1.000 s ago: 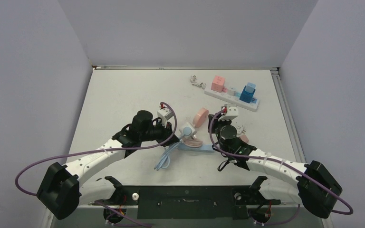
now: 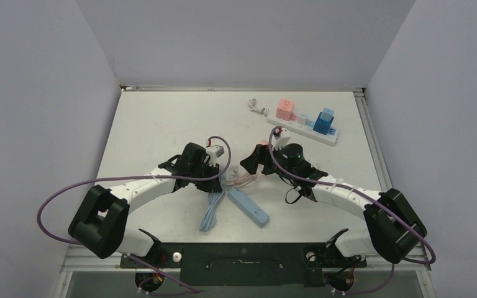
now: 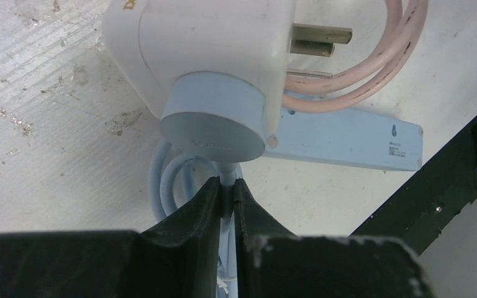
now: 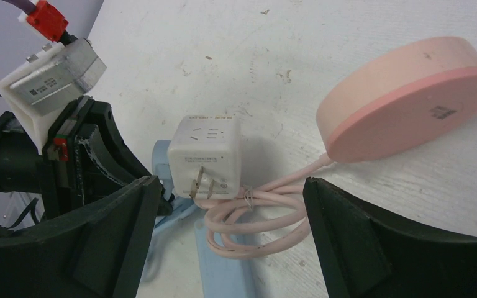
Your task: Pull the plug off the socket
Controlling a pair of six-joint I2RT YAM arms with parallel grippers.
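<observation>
In the left wrist view a round blue plug (image 3: pixel 214 118) sits against the side of a white cube-shaped socket adapter (image 3: pixel 223 37), with metal prongs on another face. Just below the plug, my left gripper is shut on its blue cable (image 3: pixel 227 171). From the right wrist view, the prongs of the white adapter (image 4: pixel 208 155) face my right gripper. That gripper stands open, the adapter visible beyond the gap between its fingers, apart from them. The blue plug (image 4: pixel 161 162) is partly hidden behind the adapter there.
A coiled pink cable (image 4: pixel 258 217) and a pink disc-shaped piece (image 4: pixel 404 105) lie close by. The pale blue strip (image 2: pixel 248 208) stretches towards the front. A white power strip (image 2: pixel 313 130) with blocks is at the back right; the table's left back is clear.
My right gripper has moved left towards the adapter. The adapter and plug have shifted left, and the pale blue strip's front end has swung towards the table's front. The left gripper keeps the cable.
</observation>
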